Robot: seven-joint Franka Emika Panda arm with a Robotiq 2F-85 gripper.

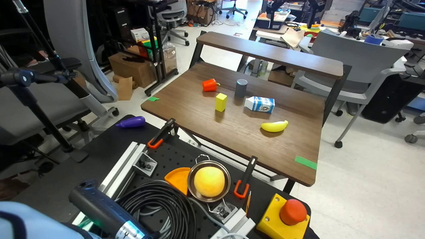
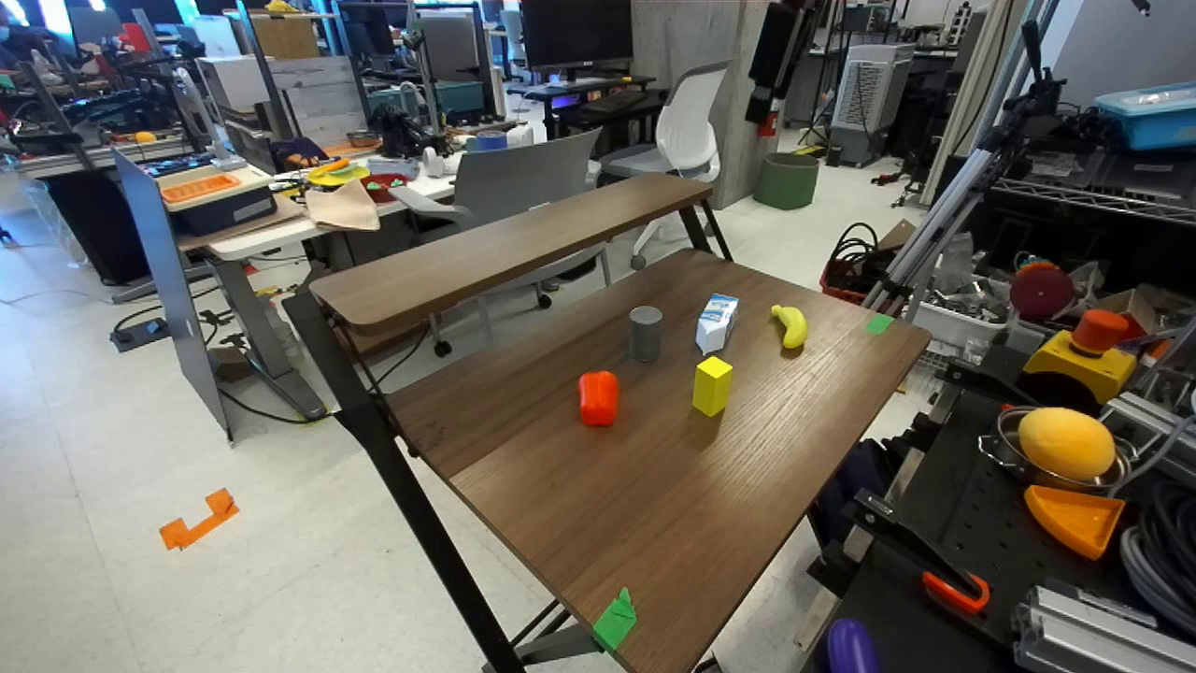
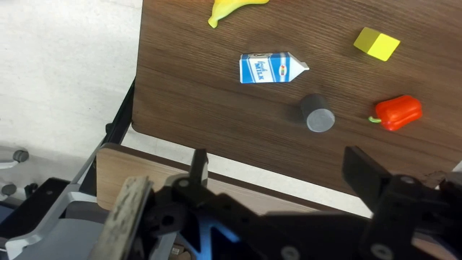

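In the wrist view my gripper stands open, its two dark fingers wide apart and nothing between them. Below it is the brown table. A grey cylinder stands near the shelf side, with a red pepper beside it. The blue-and-white milk carton lies on its side. A yellow block stands on the table, and the yellow banana is cut by the top edge of the wrist view. All five objects are apart from one another and from the gripper.
A raised shelf runs along the table's far side. On the black bench are a metal pan holding a yellow ball, an orange tray and a purple eggplant. The table's front half is mostly clear.
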